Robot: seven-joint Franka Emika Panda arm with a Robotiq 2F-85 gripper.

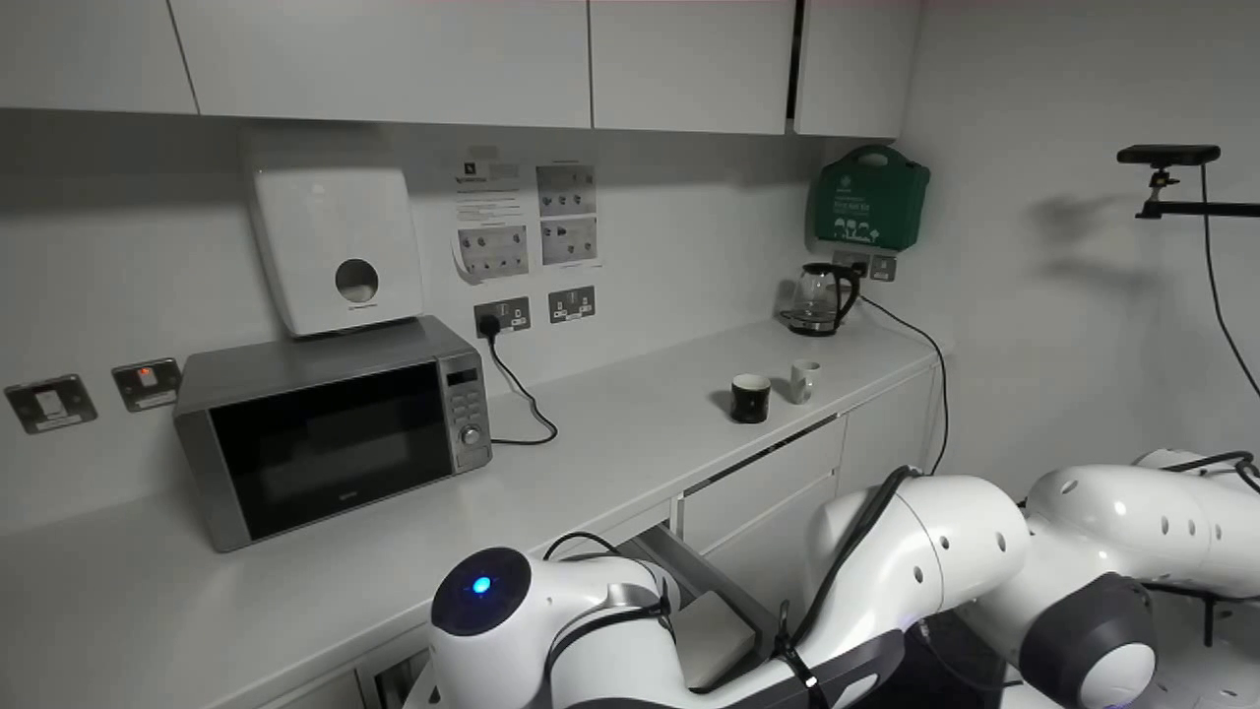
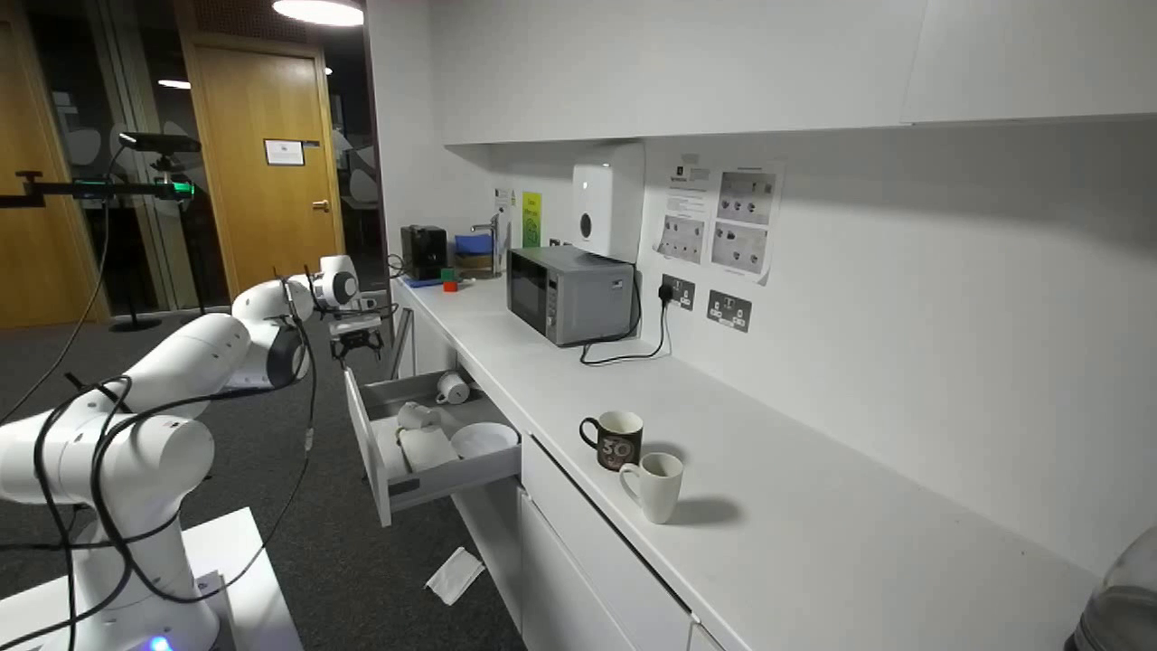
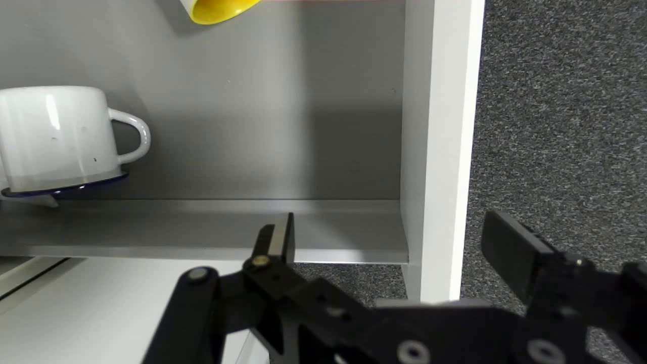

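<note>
My gripper stands open, its two fingers wide apart and nothing held between them. In the wrist view, the white front panel [image 3: 446, 145] of a pulled-out drawer runs up to the gap between the fingers; whether it reaches in between them in depth I cannot tell. Inside the drawer [image 3: 255, 121] a white mug with a dark blue rim [image 3: 57, 139] lies at the left, its handle to the right. A cup with a yellow inside [image 3: 221, 7] is cut off by the top edge. Exterior view 2 has the gripper [image 2: 358, 353] above the drawer's [image 2: 369, 456] far end.
A black mug [image 2: 618, 439] and a white mug [image 2: 655, 487] stand on the counter [image 2: 759, 456], with a microwave [image 2: 575, 293] farther along. A bowl [image 2: 484, 438] sits in the drawer. White paper [image 2: 456, 575] lies on the carpet below. The counter between mugs and microwave is clear.
</note>
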